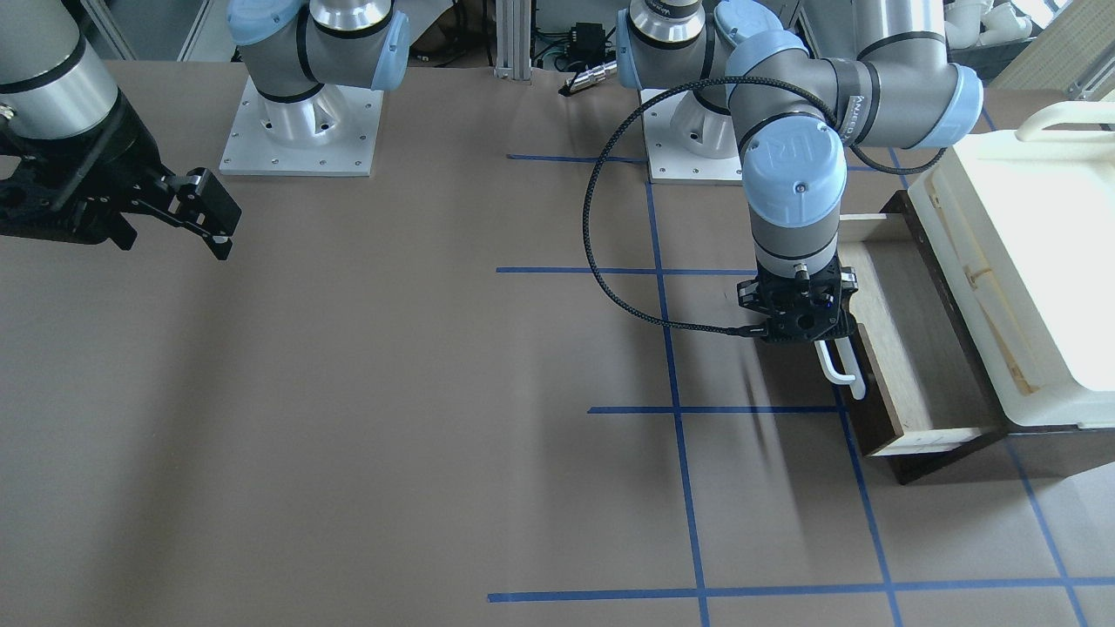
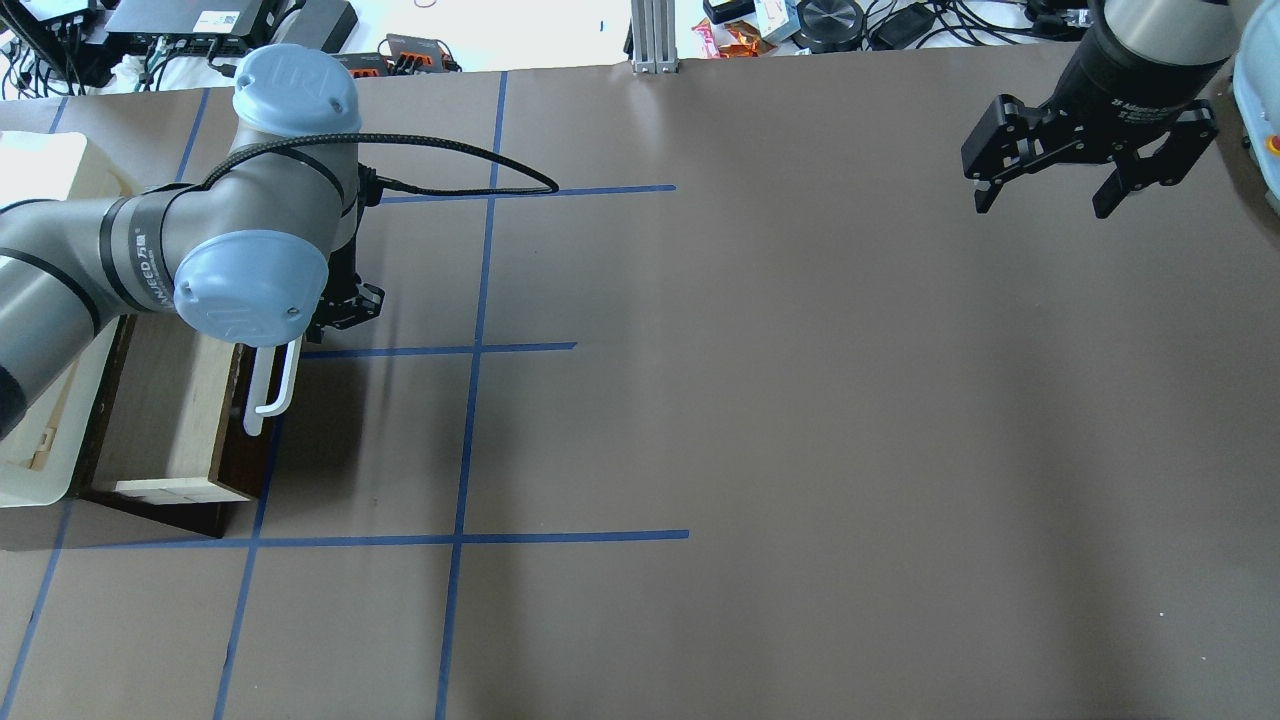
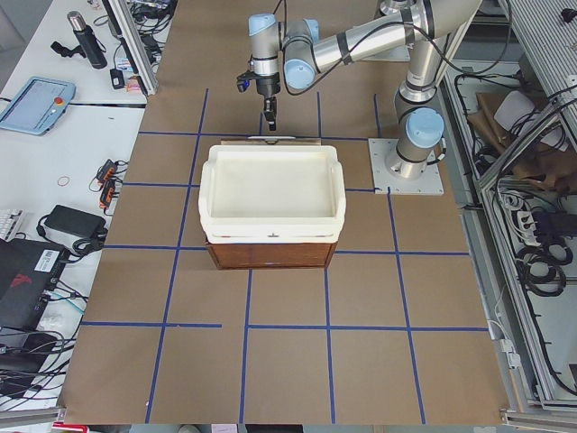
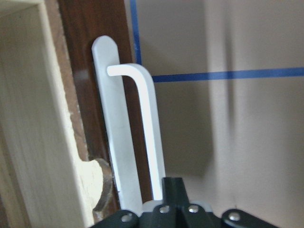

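Observation:
A small wooden cabinet with a white tray on top (image 3: 271, 189) has its drawer (image 1: 917, 345) pulled partly out. On the drawer's dark front is a white handle (image 4: 153, 137), also visible in the top view (image 2: 288, 372). My gripper is at that handle, its black fingertips together at the bottom of the wrist view, over the handle's lower end; whether anything is between them is hidden. In the front view the gripper (image 1: 810, 324) hangs at the drawer front.
A second arm's black gripper (image 2: 1041, 168) stands away at the upper right of the top view. The taped table (image 2: 840, 420) is clear between the two.

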